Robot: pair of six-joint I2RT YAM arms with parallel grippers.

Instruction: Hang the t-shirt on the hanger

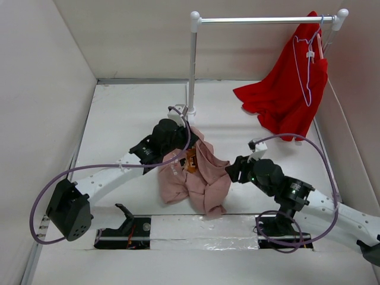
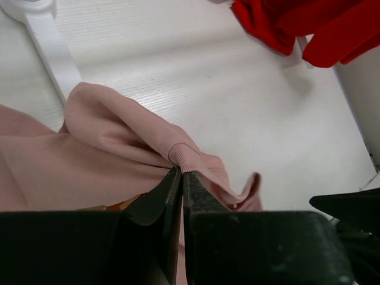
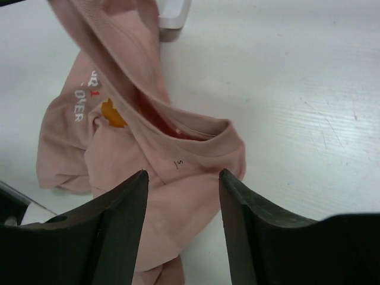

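Observation:
The pink t-shirt lies rumpled on the white table, printed lettering showing in the right wrist view. My left gripper is shut on its ribbed fabric near the foot of the rack post, lifting part of it. My right gripper stands open at the shirt's right edge, its fingers either side of a fold in the right wrist view with nothing clearly held. A thin lilac hanger hangs from the rail at the top right.
The white rack spans the back. A red garment hangs at its right end and drapes onto the table. Bare table shows at the back left and between shirt and red garment.

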